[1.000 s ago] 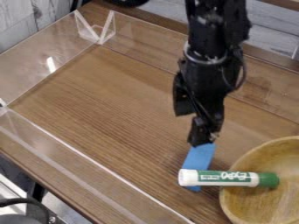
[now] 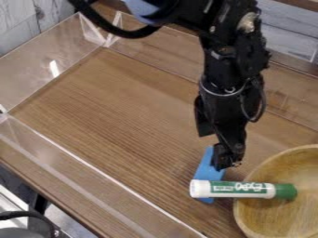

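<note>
The black robot gripper (image 2: 218, 139) hangs over the right half of the wooden table, open, just above a blue object (image 2: 206, 170). The blue object lies mostly upright in view, its lower end under a green and white marker (image 2: 236, 190). The marker lies horizontally, its right end over a tan wooden bowl (image 2: 280, 223) at the lower right. Whether the fingertips touch the blue object cannot be told.
The table (image 2: 99, 121) is clear on the left and middle. Transparent walls run along the left side and front left edge. A dark cable sits at the bottom left corner.
The gripper has come down and forward toward the blue object, and its fingers are turned differently. The marker, blue object and bowl look unmoved.
</note>
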